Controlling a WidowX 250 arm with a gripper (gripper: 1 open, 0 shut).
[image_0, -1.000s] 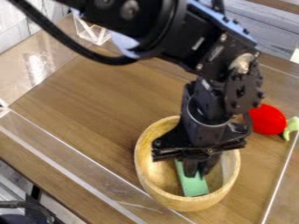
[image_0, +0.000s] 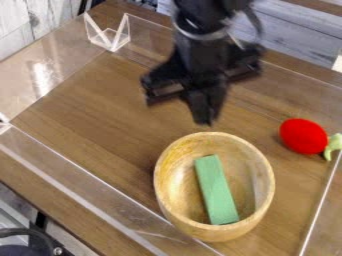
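Note:
A wooden bowl (image_0: 181, 195) stands at the lower middle of the table, with a green block (image_0: 217, 190) lying inside it. Above and behind the bowl, my gripper (image_0: 203, 108) hangs in the air, blurred and dark, shut with nothing visible between its fingers. A red object with a pale green top (image_0: 303, 136), like a toy vegetable, lies to the right behind the bowl.
The wooden table (image_0: 107, 120) is clear left of the bowl. Clear plastic edging runs along its sides, and a clear bracket (image_0: 110, 36) sits at the back left corner.
My gripper has risen out of the bowl and moved back, away from it. The green block stays in the bowl, now fully uncovered.

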